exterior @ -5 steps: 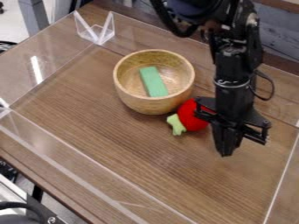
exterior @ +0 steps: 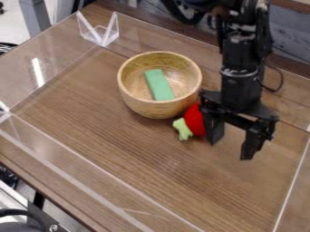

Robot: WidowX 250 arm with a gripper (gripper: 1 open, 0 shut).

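Observation:
My black gripper [exterior: 237, 131] stands low over the wooden table [exterior: 145, 181] on the right, its fingers open and pointing down. Just left of it, and partly behind the left finger, lies a red round object [exterior: 194, 117] with a small light-green piece [exterior: 183, 129] at its lower left. A wooden bowl [exterior: 182, 77] behind them holds a green block [exterior: 158, 83].
A clear wire-like object [exterior: 97, 29] stands at the back left near the table edge. The front and left of the table are bare. A raised wooden edge runs along the back right.
The gripper's fingers have come lower and changed their angle slightly, reaching further down toward the table beside the red object. The objects on the table look unmoved.

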